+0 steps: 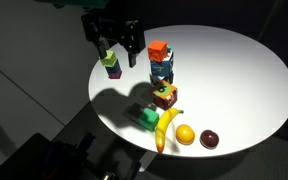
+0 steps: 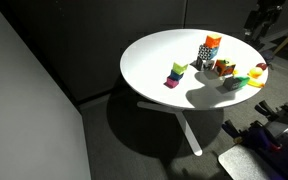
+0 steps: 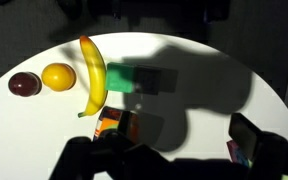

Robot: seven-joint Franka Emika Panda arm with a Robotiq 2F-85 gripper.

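Note:
My gripper (image 1: 117, 52) is open over the table's left part, its two fingers apart. Close to it in exterior view 1 is a small stack with a lime-green block (image 1: 109, 58) on top, a dark blue one in the middle and a magenta one (image 2: 171, 84) at the bottom. A taller stack has an orange block (image 1: 158, 49) over blue patterned blocks (image 1: 162, 70). In the wrist view a finger (image 3: 254, 143) partly hides a small coloured block (image 3: 238, 153) at the right. Nothing shows gripped.
Near the table's edge lie a patterned orange-red cube (image 1: 164, 94), a green block (image 1: 149, 119), a banana (image 1: 165, 128), an orange (image 1: 185, 134) and a dark red fruit (image 1: 209, 139). Much of the round white table (image 1: 246, 85) beyond the taller stack is bare.

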